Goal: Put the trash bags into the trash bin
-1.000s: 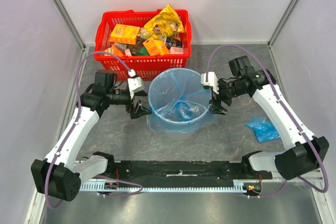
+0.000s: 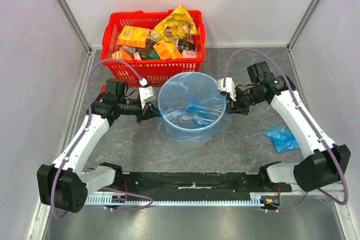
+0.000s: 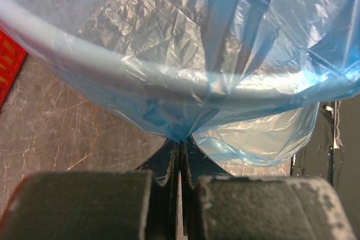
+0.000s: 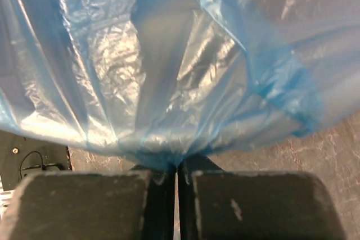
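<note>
A pale round bin (image 2: 193, 144) stands mid-table with a translucent blue trash bag (image 2: 185, 97) inside it and folded over its rim. My left gripper (image 2: 158, 114) is at the bin's left side, shut on the overhanging film; the bag (image 3: 169, 119) draws to a point at its fingertips in the left wrist view. On the opposite side my right gripper (image 2: 228, 105) is also shut. The film (image 4: 169, 147) gathers into folds at its tips in the right wrist view. Another blue bag (image 2: 282, 138) lies crumpled on the table at the right.
Behind the bin is a red basket (image 2: 149, 70) full of packaged goods, including an orange box (image 2: 134, 36) and a yellow bag (image 2: 175, 24). Grey table surface (image 2: 135, 147) is bare in front of the bin, and walls rise at both sides.
Both grippers have gone from open to shut at the bag's edge. The film now pulls into creases toward the fingertips, and its folds inside the bin have shifted.
</note>
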